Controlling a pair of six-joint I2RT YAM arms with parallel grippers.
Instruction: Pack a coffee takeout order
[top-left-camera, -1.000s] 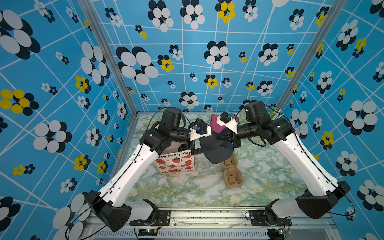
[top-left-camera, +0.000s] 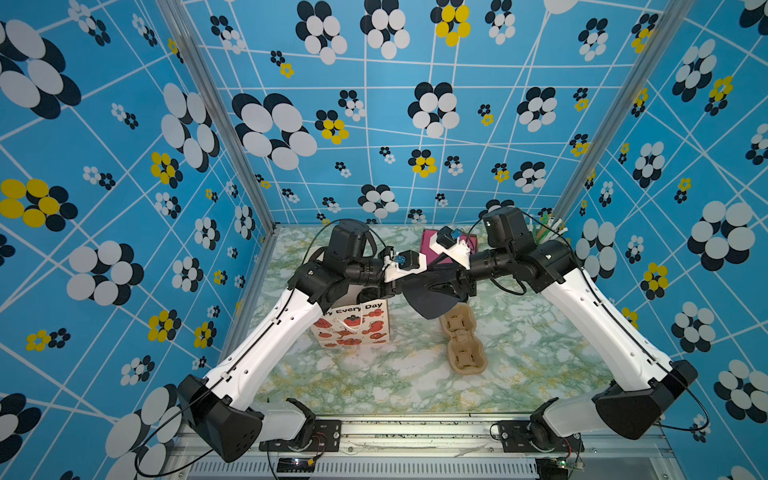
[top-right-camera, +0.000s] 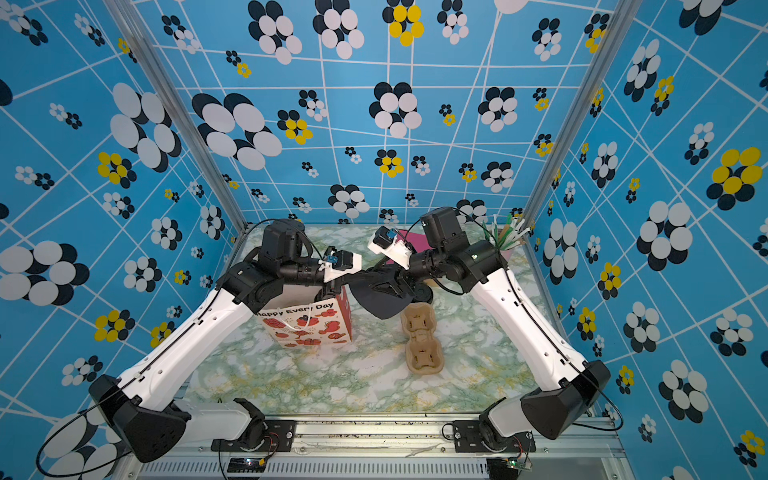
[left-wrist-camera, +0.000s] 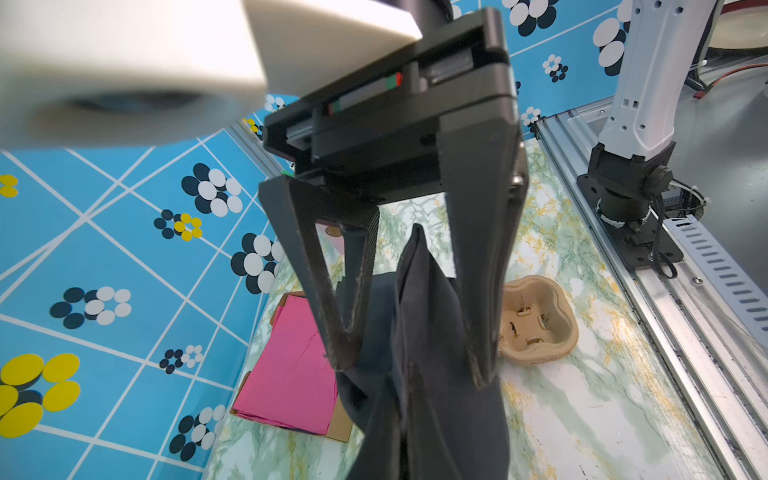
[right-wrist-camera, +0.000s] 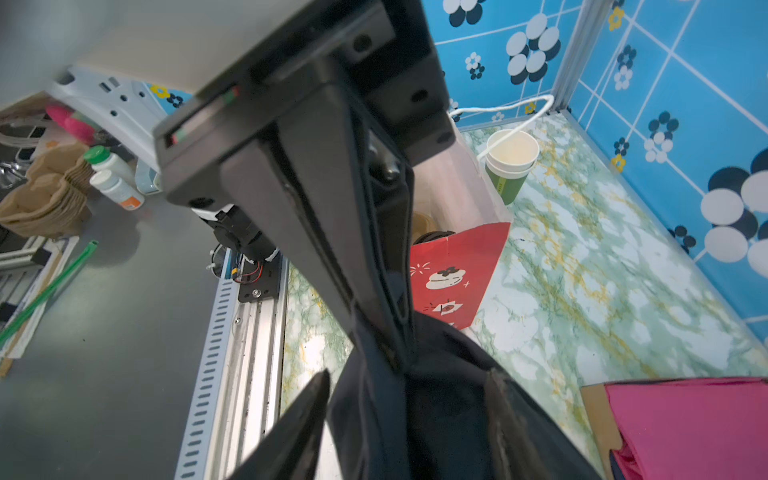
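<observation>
A limp dark grey sheet (top-left-camera: 432, 300), cloth or a napkin, hangs between my two grippers above the table. My left gripper has its fingers together, pinching the sheet's edge, as the right wrist view shows. Facing it, my right gripper stands with its fingers apart; a fold of the sheet pokes up between them. The white paper bag (top-left-camera: 350, 326) with red drawings and "Every Day" lettering stands upright under the left arm. Inside the bag, a dark round object and a pale one show partly. The pulp cup carrier (top-left-camera: 464, 352) lies empty toward the front.
A box with pink sheets (left-wrist-camera: 292, 364) sits at the back. A green cup with a white top stands beyond the bag. Straws (top-right-camera: 508, 233) stand upright at the back right. A dark round thing (top-right-camera: 421, 291) shows behind the carrier. The front right of the table is clear.
The two grippers have come close together at the sheet. Its hanging part has shifted and risen slightly. The bag and carrier have stayed in place.
</observation>
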